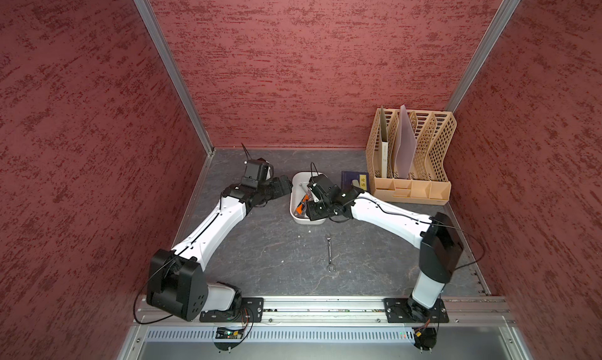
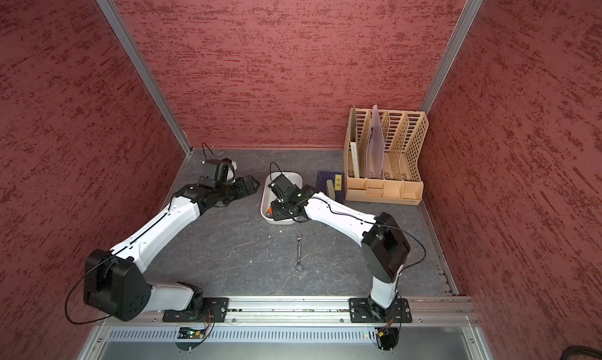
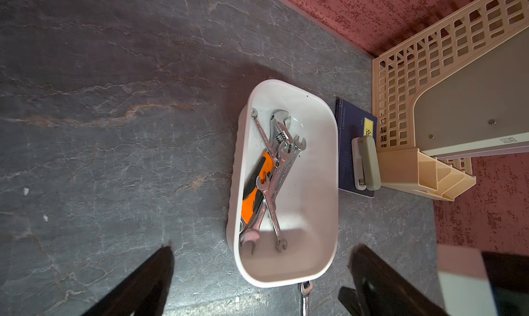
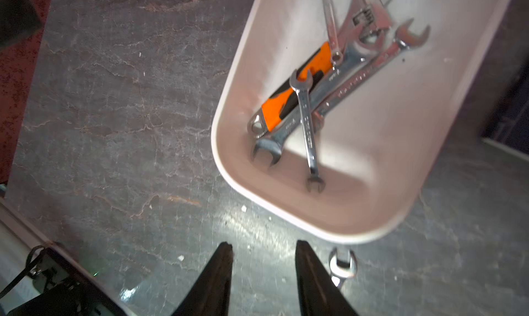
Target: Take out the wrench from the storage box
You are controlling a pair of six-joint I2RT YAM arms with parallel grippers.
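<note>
The white storage box (image 3: 316,206) holds several silver wrenches (image 4: 308,134), among them an adjustable wrench (image 4: 366,18) with an orange-and-black handle (image 4: 281,104). A single wrench (image 1: 330,253) lies flat on the table in front of the box. My right gripper hangs over the box's front part in the top views; its fingers (image 4: 220,272) are apart with nothing between them. Left of the box, my left gripper stands with its blurred fingers (image 3: 146,280) wide apart and empty. In the top views the right arm covers part of the box's contents.
Right of the box are a dark blue book (image 3: 350,115) with a stapler (image 3: 366,161) on it and a beige file organizer (image 1: 410,190) holding folders. Clear table surrounds the loose wrench and spreads out at the front left.
</note>
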